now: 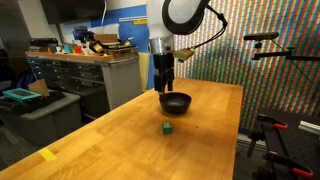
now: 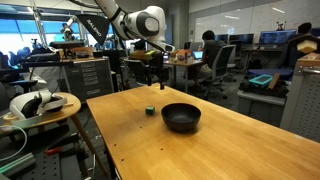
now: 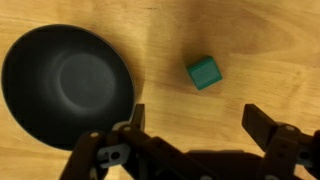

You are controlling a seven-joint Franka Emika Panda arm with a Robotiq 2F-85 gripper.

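A small green block (image 3: 204,72) lies on the wooden table, apart from the black bowl (image 3: 68,86). In exterior view 1 the block (image 1: 167,128) is in front of the bowl (image 1: 175,103), which looks empty in the wrist view. Above the table hangs my gripper (image 1: 163,91), close to the bowl's left side in that view. Its fingers (image 3: 260,126) are spread wide with nothing between them, and the block appears beyond the gap. The gripper (image 2: 153,81) also shows behind the bowl and above the block in exterior view 2.
Much of the wooden table (image 1: 105,145) is bare. A strip of yellow tape (image 1: 47,154) marks its near left part. Beside the table in exterior view 2 stands a round stool (image 2: 45,110) with objects on it.
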